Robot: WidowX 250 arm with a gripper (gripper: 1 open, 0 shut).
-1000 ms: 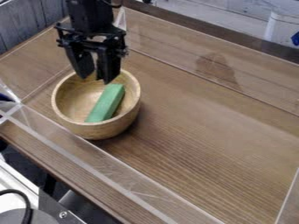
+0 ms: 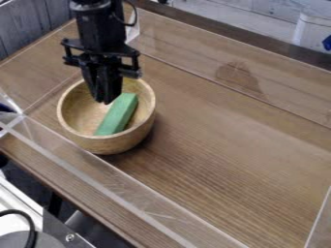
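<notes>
A wooden bowl [image 2: 81,129] sits on the left half of the wooden table. A green block [image 2: 118,113] lies inside it, along its right side. The black gripper [image 2: 99,77] hangs over the back of the bowl, above the block's far end. Its fingers look close together and shut, with nothing visible between them.
The table [image 2: 226,155] is bare to the right and in front of the bowl. A clear strip or film runs along the table's left part. A grey rounded object [image 2: 14,232] is at the bottom left corner, beyond the table edge.
The gripper's fingers have come closer together over the bowl, and the arm has shifted slightly. The bowl and green block look unmoved.
</notes>
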